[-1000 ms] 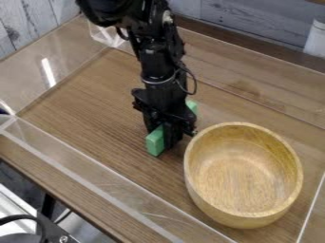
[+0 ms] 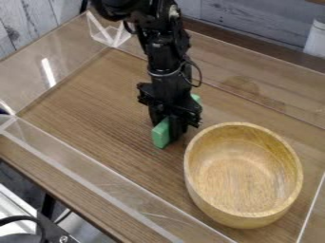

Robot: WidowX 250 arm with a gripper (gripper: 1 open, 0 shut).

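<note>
The black robot arm reaches down from the top centre to the middle of the wooden table. Its gripper (image 2: 170, 116) is shut on a green object (image 2: 162, 135), which is low at the table surface, just left of a large wooden bowl (image 2: 241, 199). The fingers are dark and partly hide the green object, part of which also shows behind them on the right.
Bare table (image 2: 89, 109) lies to the left, bordered by clear plastic edging. The bowl fills the lower right. A white cylinder (image 2: 315, 36) stands at the top right, near a grey plank wall.
The gripper and the green object have shifted slightly up and to the right over the last second, with small changes in the arm's pose. The bowl has not moved.
</note>
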